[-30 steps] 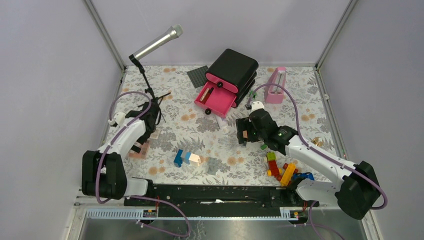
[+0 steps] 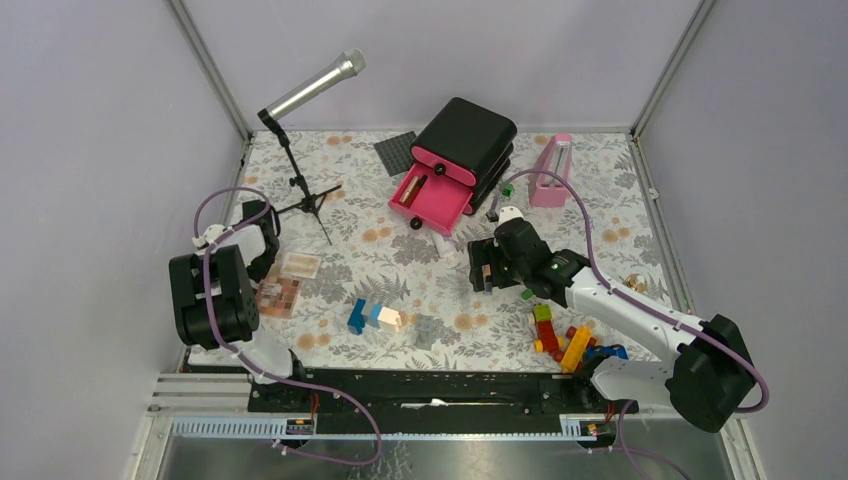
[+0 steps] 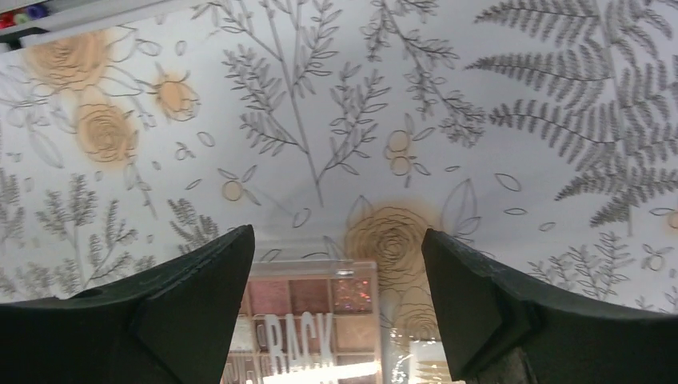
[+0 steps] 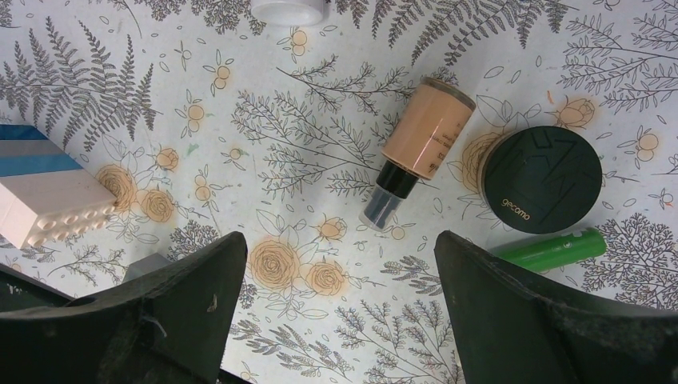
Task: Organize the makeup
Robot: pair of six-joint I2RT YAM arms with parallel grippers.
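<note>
A pink drawer [image 2: 445,205] stands pulled out of the black organizer [image 2: 466,138], a brown item [image 2: 413,191] lying in it. On the left of the table are a reddish palette [image 2: 279,298] and a paler flat case [image 2: 300,264]. My left gripper is open at the left edge, its fingers [image 3: 204,276] apart above a compartmented palette [image 3: 312,292], nothing held between them. The open, empty right gripper hovers over the table near a foundation bottle [image 4: 429,128], a round black compact [image 4: 540,179] and a green tube [image 4: 556,250].
A microphone stand [image 2: 293,165] rises beside the left arm. White and blue blocks [image 2: 386,317] lie front centre, with colourful toy bricks [image 2: 576,348] at front right. A white tube [image 2: 444,246] rests below the drawer. A pink holder [image 2: 551,170] stands at the back right.
My left arm has drawn back toward the left edge, leaving the reddish palette and paler case more exposed. The right arm has shifted only slightly.
</note>
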